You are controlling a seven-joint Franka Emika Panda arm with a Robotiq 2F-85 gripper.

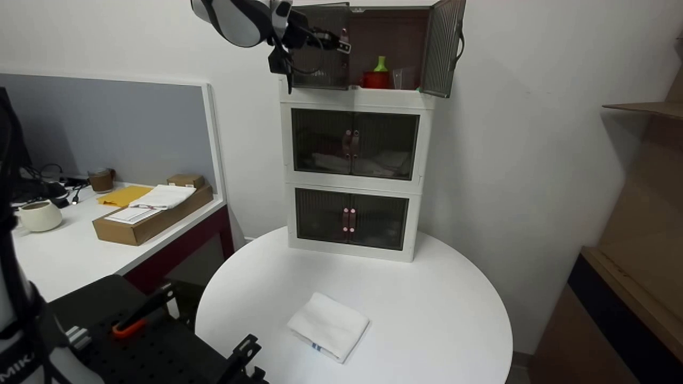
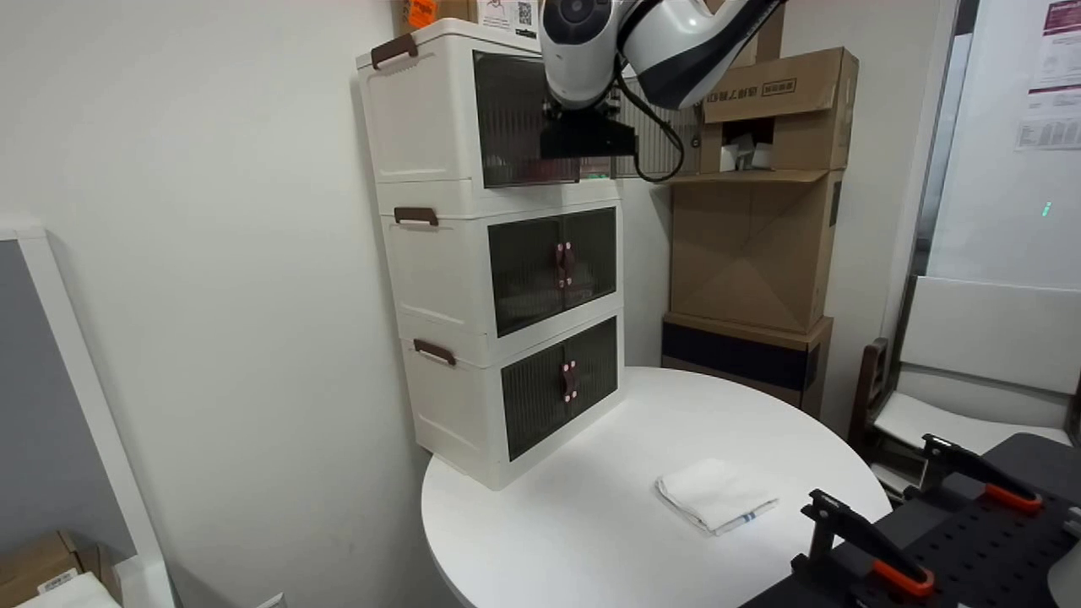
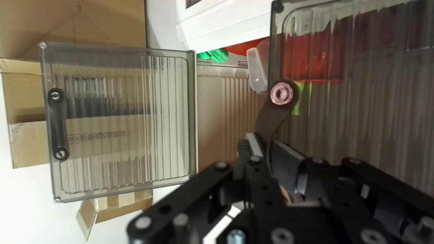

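At the top cabinet, my gripper is shut on the brown strap handle [image 3: 271, 116] of the left door [image 3: 350, 122]. That ribbed, see-through door stands slightly ajar, its free edge out from the frame. Swung wide, the right door [image 1: 443, 48] leaves that half of the compartment exposed. Inside sit a red container [image 1: 375, 79], a lime-green bottle-shaped item [image 1: 381, 63] and a clear cup [image 1: 403, 78]. In exterior view 2, the arm's wrist hides the handle and my fingertips.
Two lower cabinets [image 1: 351, 182] are closed. A folded white towel [image 1: 330, 326] lies on the round white table [image 1: 435, 307], otherwise clear. Cardboard boxes [image 2: 745, 243] stand to the cabinet's right; a desk [image 1: 70, 249] is at left.
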